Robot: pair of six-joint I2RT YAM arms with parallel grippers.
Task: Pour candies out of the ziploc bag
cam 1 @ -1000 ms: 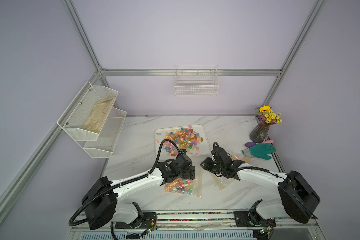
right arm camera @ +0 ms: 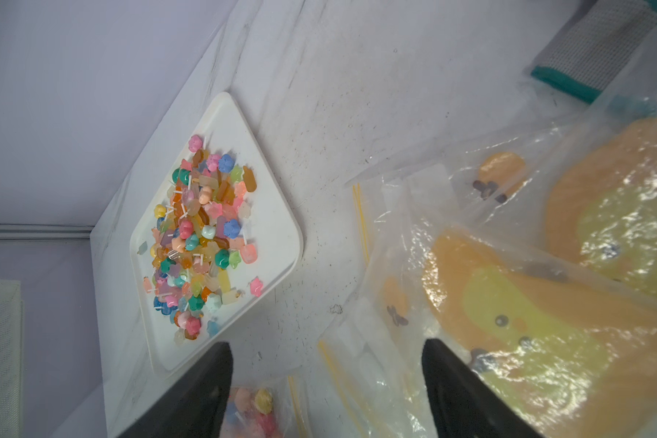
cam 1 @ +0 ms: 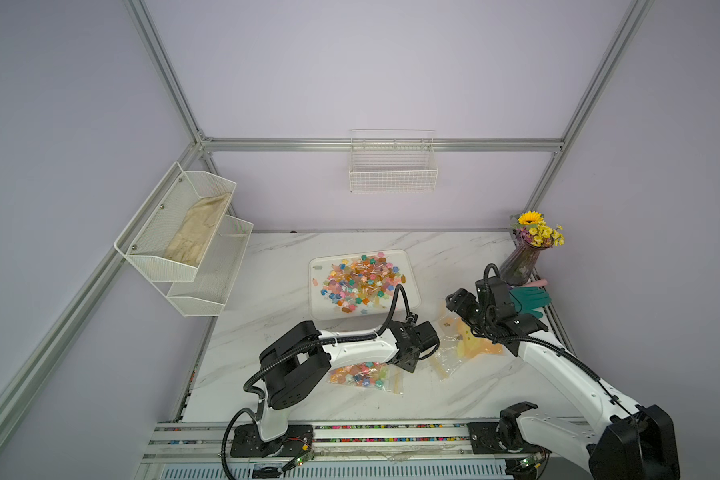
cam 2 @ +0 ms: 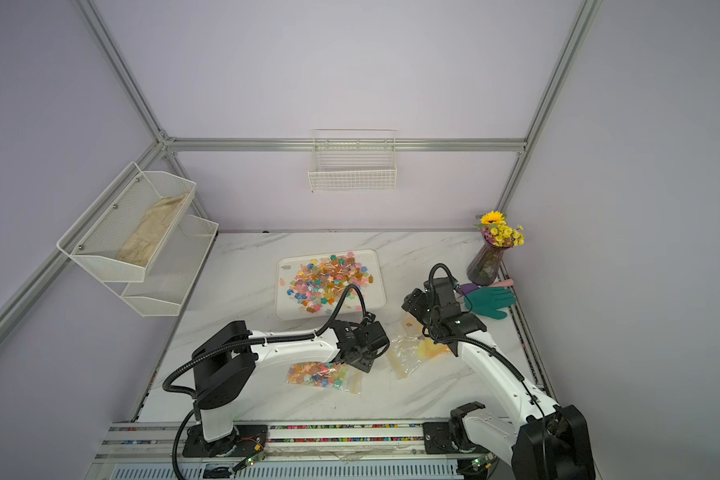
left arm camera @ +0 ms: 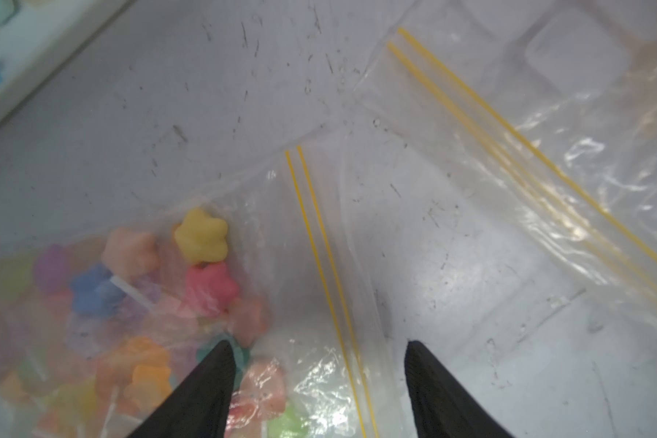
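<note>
A clear ziploc bag of colourful candies (left arm camera: 197, 292) lies flat at the front of the table, its yellow-striped zip end pointing right. My left gripper hovers over that zip end with its fingers apart; nothing is held between them. Behind the bag a white tray (cam 1: 317, 300) carries a heap of mixed candies (right arm camera: 197, 241). Off to the right, my right gripper stands open and empty above the table, over the edge of other clear bags.
Clear bags with orange-yellow contents (right arm camera: 518, 314) lie at the right, below my right arm. Teal gloves (cam 2: 490, 301) and a flower vase (cam 2: 485, 264) stand at the right back. Wire baskets (cam 1: 393, 180) hang on the walls. Marble surface is bare at the left.
My left arm has reached rightward over the bag's zip end. My right arm has pulled away to the right and back. The candy bag has stayed in place.
</note>
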